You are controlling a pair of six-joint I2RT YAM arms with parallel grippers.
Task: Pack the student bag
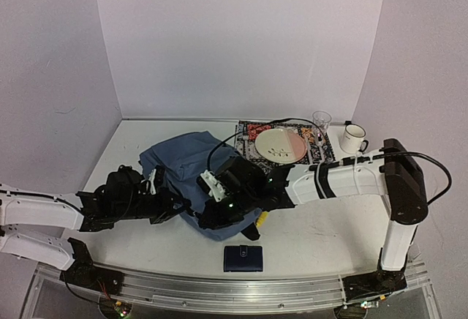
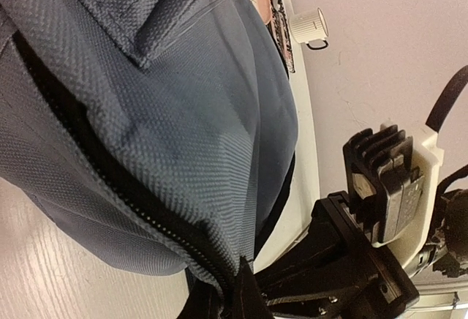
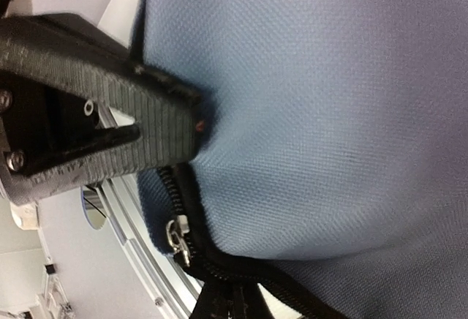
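Observation:
A blue-grey bag lies on the table, its black zipper edge running down to my left gripper. That gripper is shut on the zipper edge. Close beside it at the bag's front, my right gripper has its fingers together at the black zipper tape; whether they pinch the tape is unclear. A metal zip slider shows on the tape, near the left gripper's dark body. A dark wallet lies flat in front of the bag. The bag's inside is hidden.
At the back right are a plate on a patterned mat, a clear glass and a white mug. Something yellow shows by the bag's right side. The front right of the table is clear.

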